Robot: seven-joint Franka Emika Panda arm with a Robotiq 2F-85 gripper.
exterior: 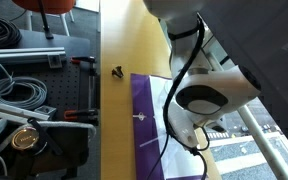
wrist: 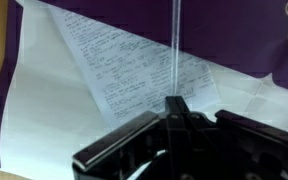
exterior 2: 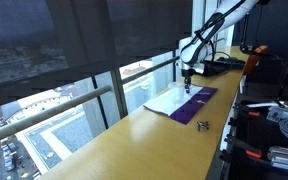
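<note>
My gripper is shut at the bottom of the wrist view, above a white sheet (wrist: 46, 95) and a page of handwriting (wrist: 134, 70). A thin, clear, pale strip (wrist: 175, 45) runs from the top of that view down to the fingertips; I cannot tell whether it is held or merely seen in front of the page. Purple material (wrist: 224, 30) borders the white sheet. From the side, the same purple (exterior 2: 201, 101) and white (exterior 2: 164, 103) spread lies on the table under the arm. The arm hides the fingertips in the first exterior view.
A small dark object (exterior: 118, 72) lies on the bare wooden table (exterior: 117, 120) beside the purple edge. A black cart (exterior: 59, 85) with cables and tools stands alongside. Windows and a metal rail (exterior 2: 74, 108) run along the far side. The near tabletop is clear.
</note>
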